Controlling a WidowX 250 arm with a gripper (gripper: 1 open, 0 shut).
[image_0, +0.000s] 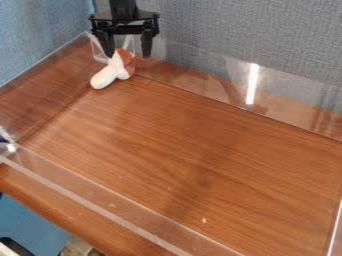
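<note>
My black gripper (127, 44) hangs at the top of the camera view, near the back left corner of the wooden table, with its fingers apart. Just below it lies a white and orange object (107, 74), elongated, with a pale rounded end toward the front left and orange toward the back. It is too small to tell what it is. Nothing shows held between the fingers.
The wooden table (201, 160) is otherwise clear across its middle and right. Clear low walls edge it, with grey and blue padded panels behind. Some dark items sit off the table at the bottom left.
</note>
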